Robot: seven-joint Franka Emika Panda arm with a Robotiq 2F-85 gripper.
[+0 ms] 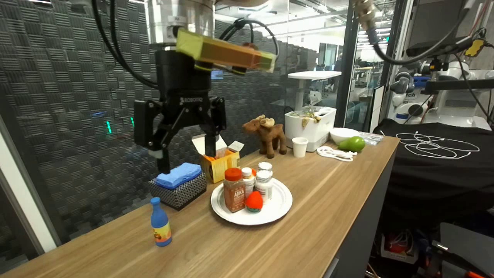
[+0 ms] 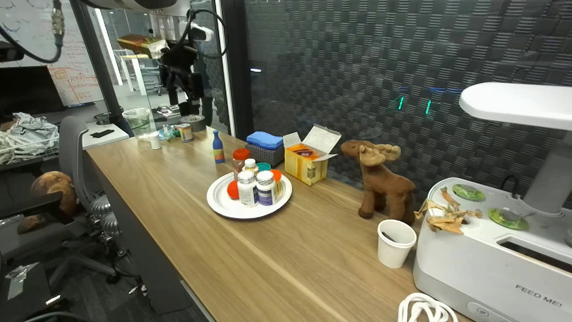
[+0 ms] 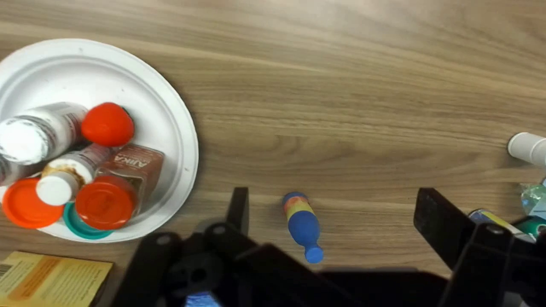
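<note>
My gripper [image 1: 186,162] hangs open above the wooden counter, nothing between its fingers. Below it in the wrist view, a small blue bottle [image 3: 305,228] with a yellow and red label shows in the gap between the fingertips. It stands upright on the counter in exterior view 1, apart from the fingers. On a white plate [image 1: 278,204] are a red-capped spice jar [image 1: 234,192], white pill bottles [image 1: 264,186], and a red strawberry-like object [image 1: 254,202]. Orange and teal lids [image 3: 84,225] also show at the plate's edge in the wrist view.
Along the wall stand a black woven box [image 1: 185,190] with blue cloth on it, an open yellow box [image 1: 221,166] and a brown plush moose [image 1: 271,136]. Cans and cups [image 2: 186,132] sit at the counter's far end in exterior view 2. The counter's front strip is clear.
</note>
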